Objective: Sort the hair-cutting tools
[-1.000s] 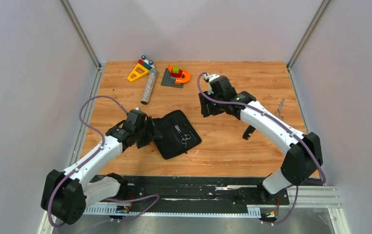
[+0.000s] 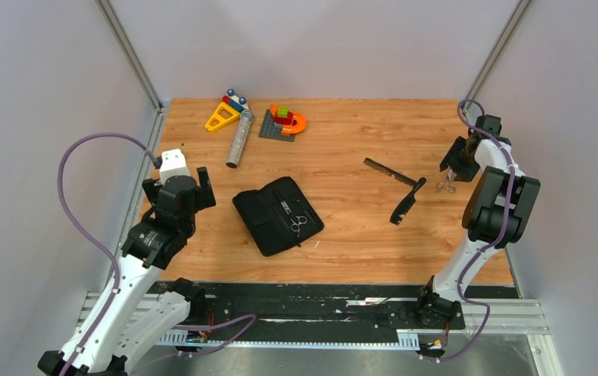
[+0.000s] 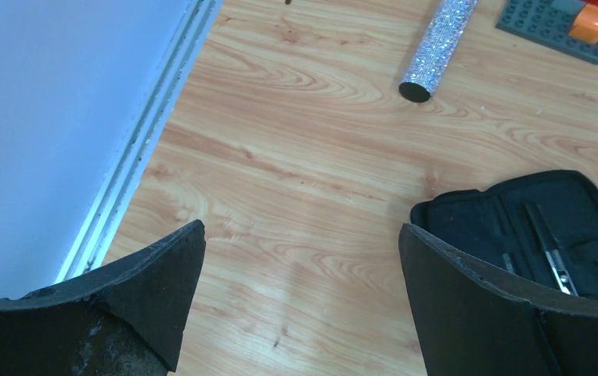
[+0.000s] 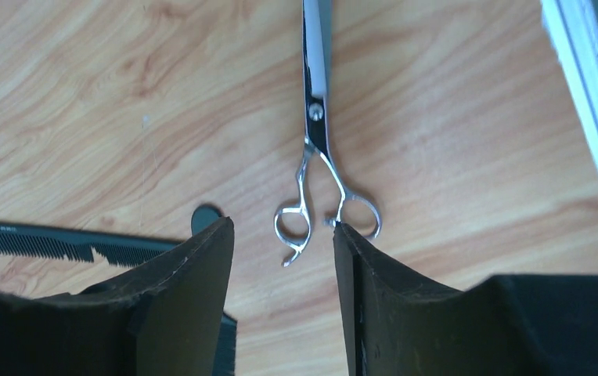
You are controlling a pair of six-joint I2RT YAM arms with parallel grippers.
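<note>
Silver scissors [image 4: 315,117] lie on the wooden table at the right, directly under my right gripper, whose fingers are apart with their tips near the finger rings, nothing visibly held. A straight comb [image 2: 382,168] and a dark handled comb [image 2: 404,206] lie to their left, ends close together. The black tool case [image 2: 268,227] lies open at centre-left with scissors [image 2: 297,223] and a slim silver tool in it. My left gripper hangs open and empty above the bare table left of the case.
A glittery tube [image 2: 239,139], a yellow toy piece [image 2: 220,117] and a grey plate with bricks [image 2: 275,131] sit at the back left. The centre back and front right of the table are clear. Metal rails and walls border both sides.
My right gripper has swung from the middle to the right edge, over the scissors. My left gripper has moved left, away from the case. The tools on the table lie unchanged.
</note>
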